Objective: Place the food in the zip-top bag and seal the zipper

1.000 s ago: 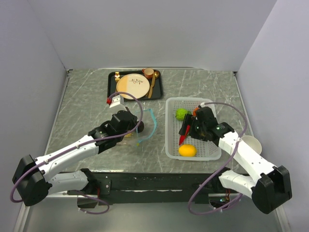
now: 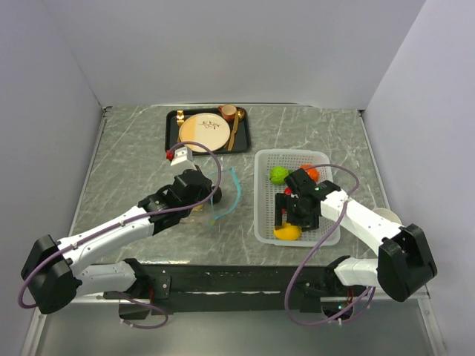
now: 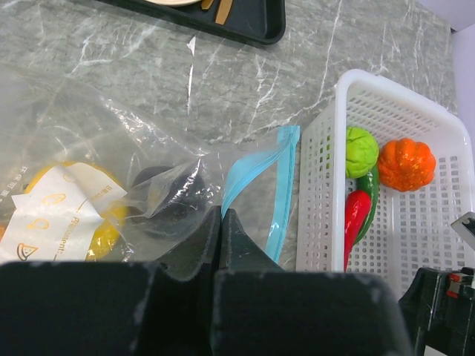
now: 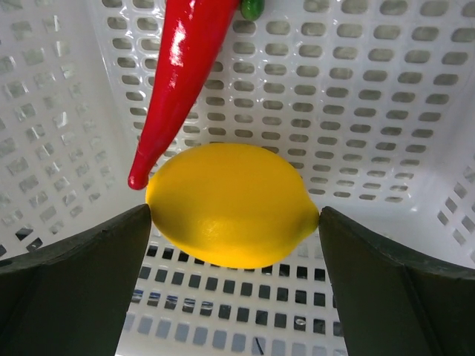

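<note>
The clear zip bag (image 3: 89, 119) with a blue zipper holds a yellow item, a paper packet and a dark round item. My left gripper is shut at the zipper, pinching its edge. In the white basket (image 3: 323, 185) lie a green vegetable (image 3: 361, 152), an orange pumpkin (image 3: 407, 165), a red pepper (image 4: 182, 74) and a yellow lemon (image 4: 230, 196). My right gripper is open around the lemon, low in the basket, with a finger at each end of it.
A black tray (image 2: 243, 137) with a plate and cutlery is at the back of the marble table. A white bowl (image 2: 389, 217) sits right of the basket, partly behind the right arm.
My right gripper has moved from over the red pepper toward the front of the basket and down around the lemon. The left arm looks unchanged.
</note>
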